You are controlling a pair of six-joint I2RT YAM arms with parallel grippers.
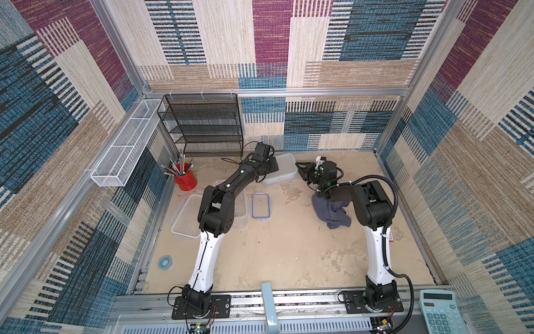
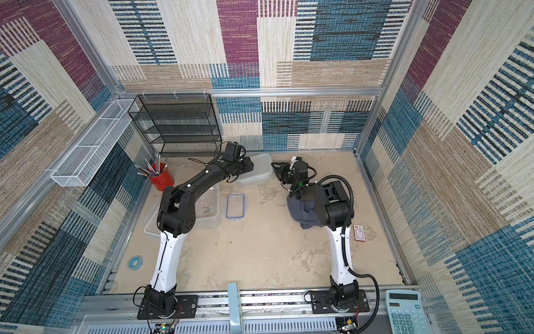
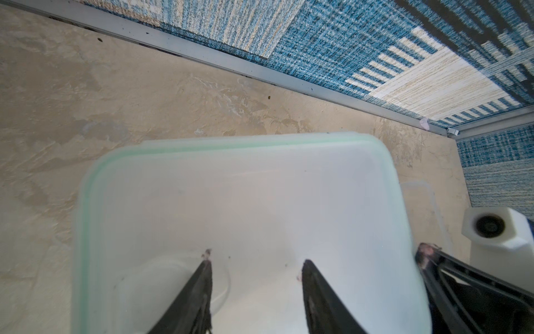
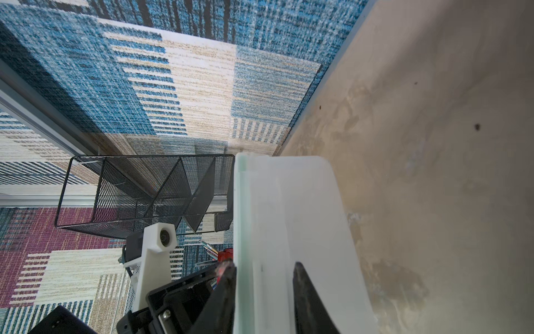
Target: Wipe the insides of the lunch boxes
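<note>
A translucent lunch box (image 1: 283,167) with a pale green rim stands at the back centre, filling much of the left wrist view (image 3: 250,200) and seen edge-on in the right wrist view (image 4: 300,211). My left gripper is open over it, coming from the left. My right gripper is at its right end, fingers parted at the edge; whether they press on it cannot be told. A grey cloth (image 1: 329,214) lies under the right arm. Other clear containers (image 1: 186,222) and a blue-rimmed lid (image 1: 261,194) lie at front left and centre.
A red pen cup (image 1: 185,181) and black wire rack (image 1: 200,125) stand at back left. A white wire basket (image 1: 125,144) hangs on the left wall. A blue tape ring (image 1: 164,262) lies front left. The front centre is otherwise clear.
</note>
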